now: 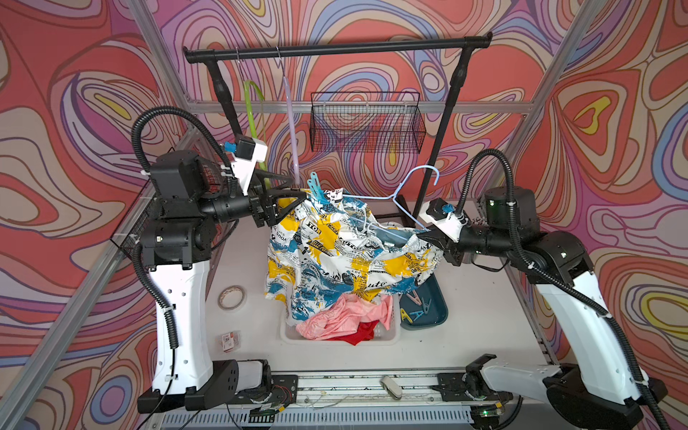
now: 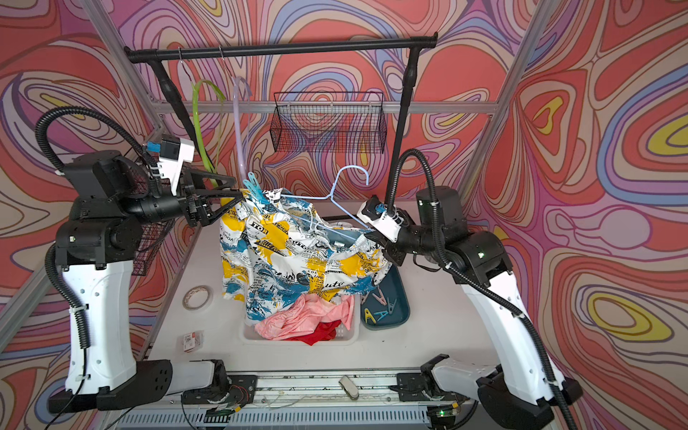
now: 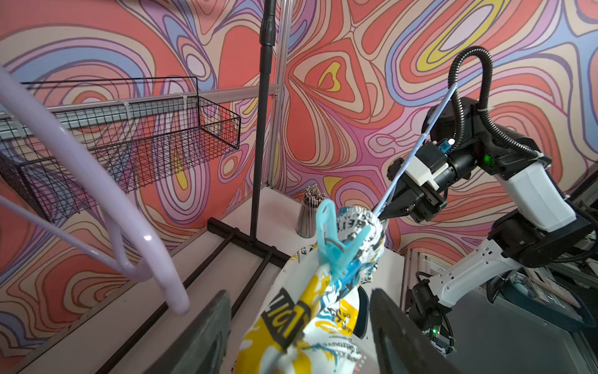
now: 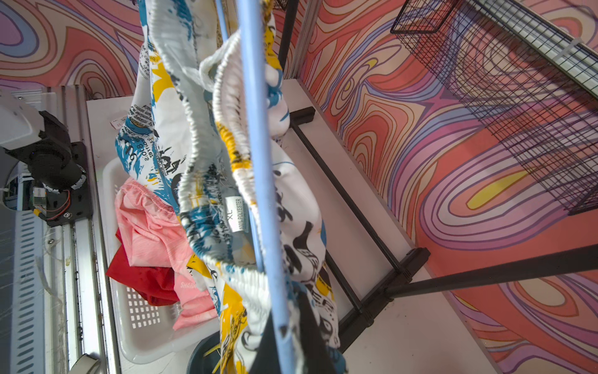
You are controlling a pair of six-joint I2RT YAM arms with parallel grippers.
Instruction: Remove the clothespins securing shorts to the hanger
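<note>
Patterned white, yellow and blue shorts (image 1: 337, 251) hang on a pale blue hanger (image 1: 395, 193), with a cyan clothespin (image 1: 316, 185) clipped at their left end. My left gripper (image 1: 286, 193) is open just left of that pin; in the left wrist view the pin (image 3: 336, 249) lies beyond and between the fingertips. At the shorts' right end my right gripper (image 1: 440, 236) is shut on the hanger, whose bar runs into its fingers in the right wrist view; some fabric is bunched there too.
A white basket (image 4: 124, 324) with pink and red clothes and a teal tray (image 1: 437, 308) with several clothespins sit below. Green (image 1: 251, 107) and lilac (image 1: 290, 122) hangers hang from the rail. A wire basket (image 1: 367, 129) is at the back.
</note>
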